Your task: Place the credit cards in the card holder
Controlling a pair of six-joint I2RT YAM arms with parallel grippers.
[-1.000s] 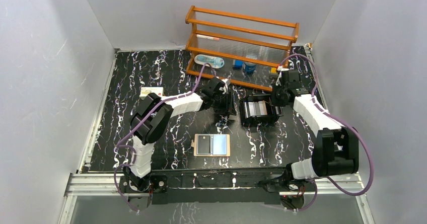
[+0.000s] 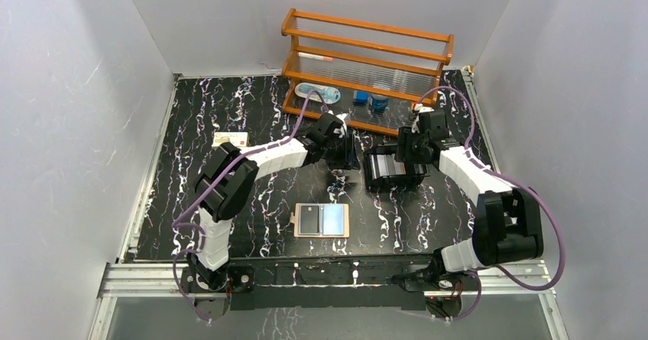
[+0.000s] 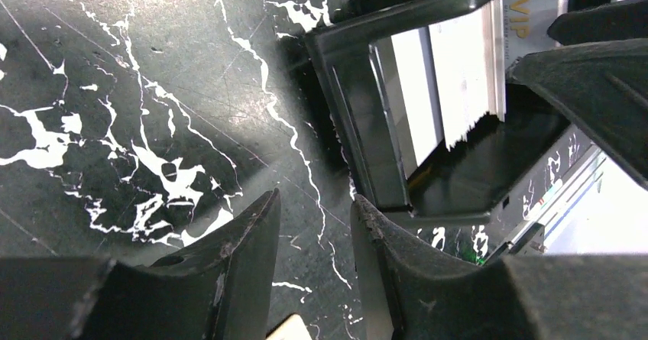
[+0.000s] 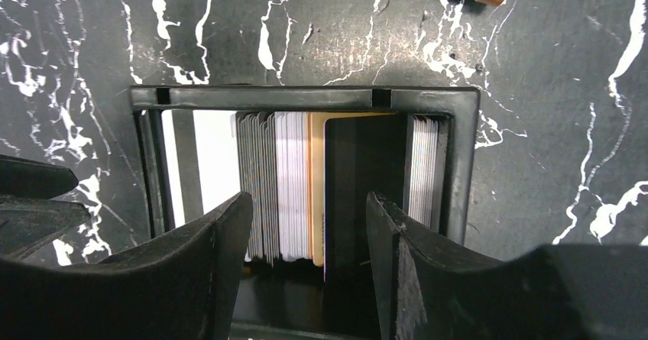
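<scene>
A black open-topped box [image 2: 380, 184] holds a row of upright cards. Among them, the right wrist view shows a dark card [image 4: 363, 179], a tan-edged one and several white ones [image 4: 293, 179]; a grey card marked VIP [image 3: 529, 19] appears in the left wrist view. My right gripper is open over the box, its fingers apart above the row and closed on nothing. Left of the box, my left gripper hangs over the table with its fingers parted and only tabletop between them. A framed two-part flat case [image 2: 322, 220], dark grey and light blue, lies at the front.
An orange-brown wooden rack [image 2: 367, 61] stands at the back, with a blue tin [image 2: 377, 102] and a light-blue item [image 2: 317, 93] on it. A small cream box [image 2: 231, 139] lies at left. The front right tabletop is clear.
The left arm has barely moved; a small pale patch by its fingertips looks different from a second ago.
</scene>
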